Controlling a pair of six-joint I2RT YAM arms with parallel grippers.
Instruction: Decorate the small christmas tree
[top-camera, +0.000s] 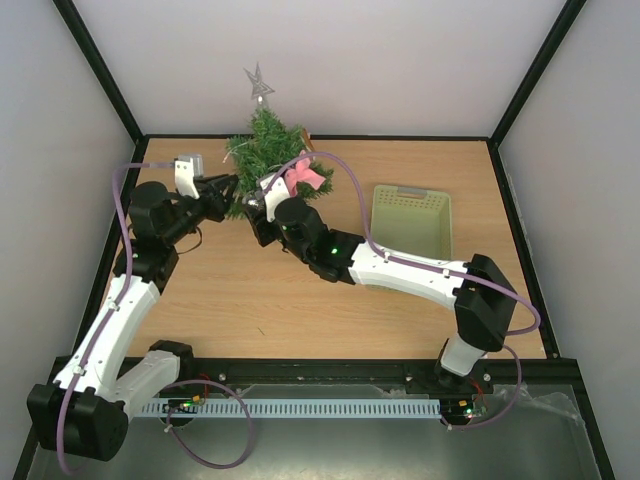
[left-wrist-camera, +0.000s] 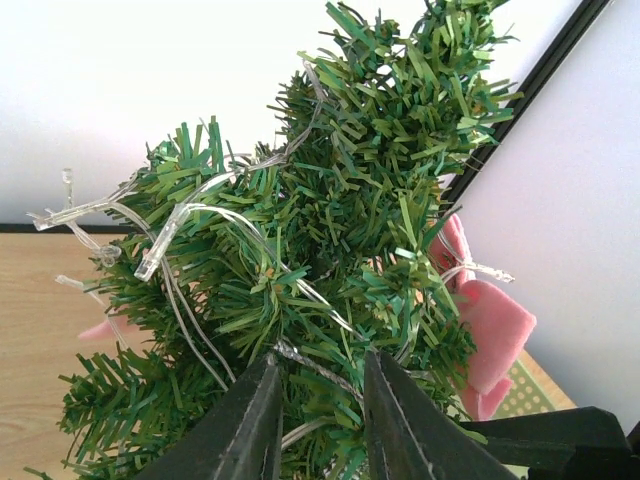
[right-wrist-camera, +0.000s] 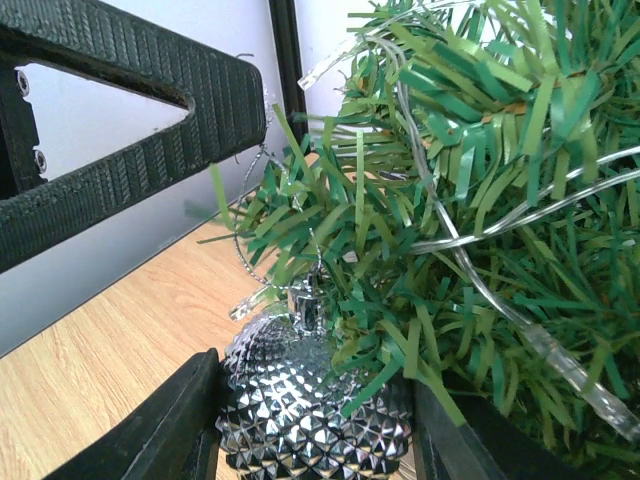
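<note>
The small christmas tree (top-camera: 265, 140) stands at the back of the table with a silver star (top-camera: 258, 85) on top, pink bows (left-wrist-camera: 490, 335) and clear string lights. My left gripper is at the tree's foliage, its fingers apart, with a silver cord among the needles near their tips. My right gripper is shut on a faceted silver bauble (right-wrist-camera: 290, 440) at the lower branches, its metal cap and looped cord reaching up beside the greenery. Whether the cord is over a branch is unclear.
A pale green plastic basket (top-camera: 430, 210) stands right of the tree, behind my right arm. The front of the wooden table (top-camera: 240, 320) is clear. Walls border the back and sides.
</note>
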